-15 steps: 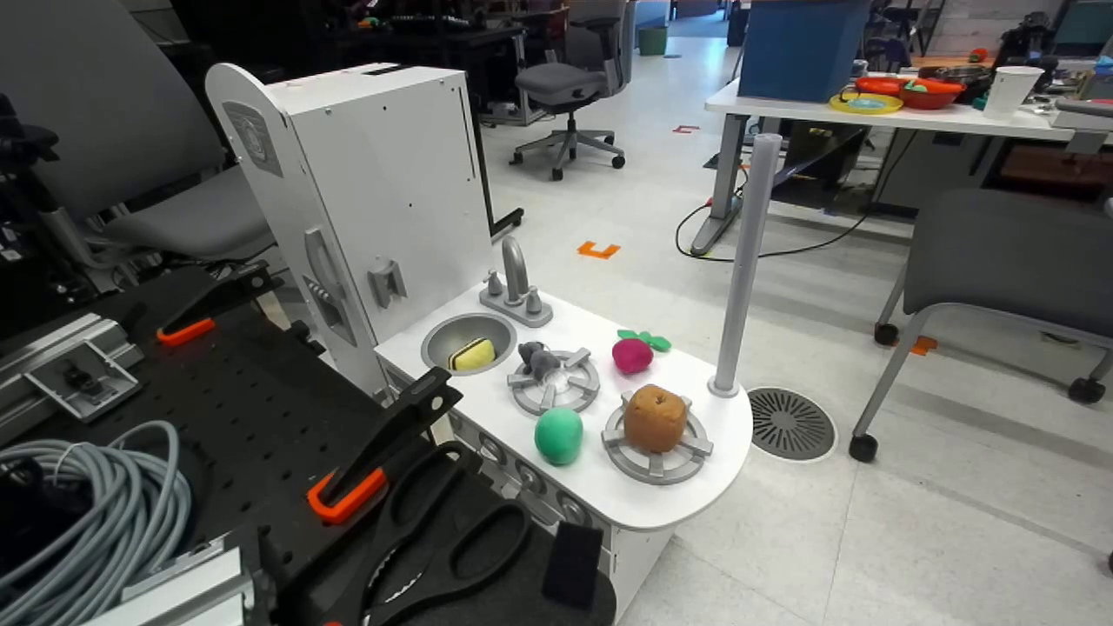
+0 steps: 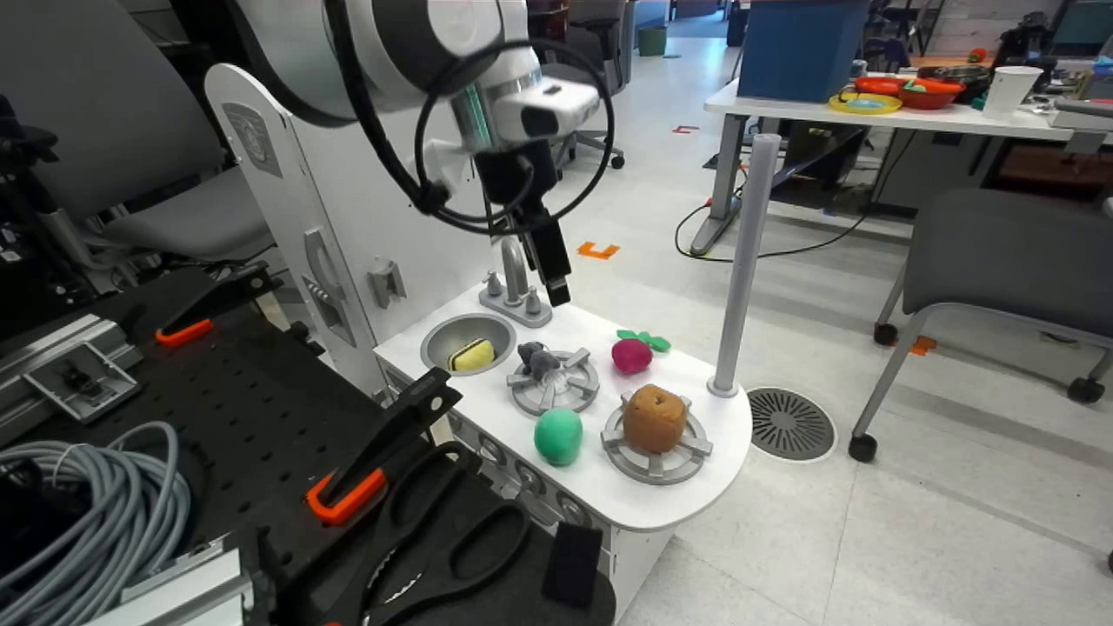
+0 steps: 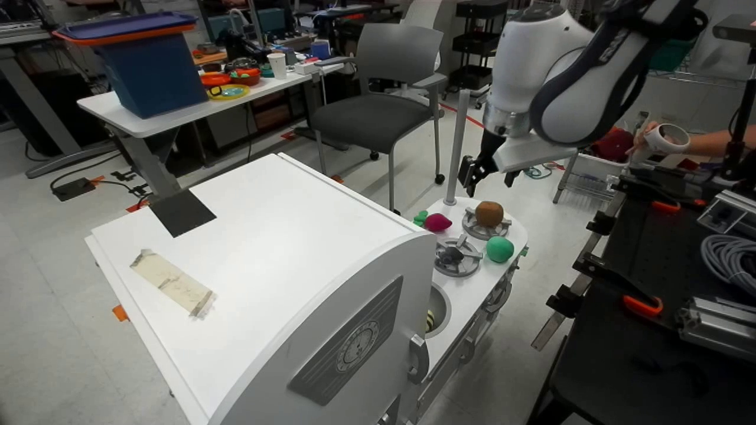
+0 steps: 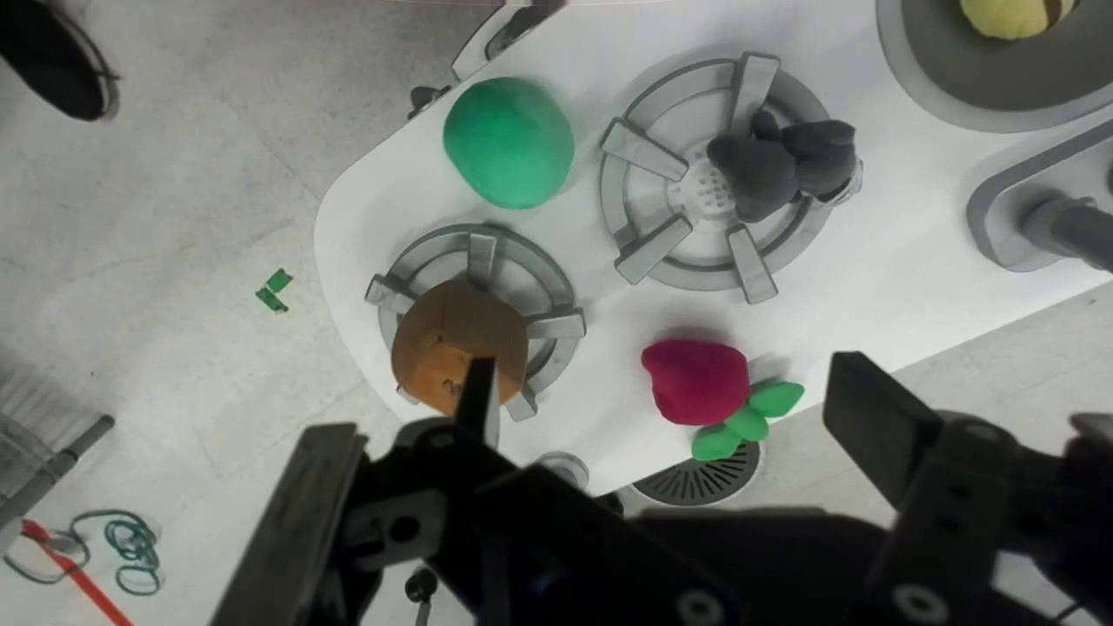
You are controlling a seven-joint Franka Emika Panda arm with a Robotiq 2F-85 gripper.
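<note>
My gripper hangs above the white play-kitchen counter (image 2: 694,501), its fingers wide apart with nothing between them. Below, in the wrist view, lies a magenta radish-like toy (image 4: 696,382) with green leaves (image 4: 747,422). A brown round toy (image 4: 459,339) rests on one grey burner (image 4: 555,323), partly behind a finger. On the other burner (image 4: 689,273) is a small dark grey toy (image 4: 758,172). Near the counter's edge sits a green ball-shaped toy (image 4: 509,143). A yellow striped toy (image 2: 472,355) lies in the sink (image 2: 441,339).
A grey faucet (image 2: 513,273) stands behind the sink. The upright grey post (image 2: 746,261) rises from the counter's far edge. A white cabinet (image 3: 283,234) borders the sink end. Alongside runs a black bench (image 2: 240,386) with clamps and cable.
In exterior view 1, the arm and gripper have come into sight from above, over the faucet and counter. The toys lie where they were.
</note>
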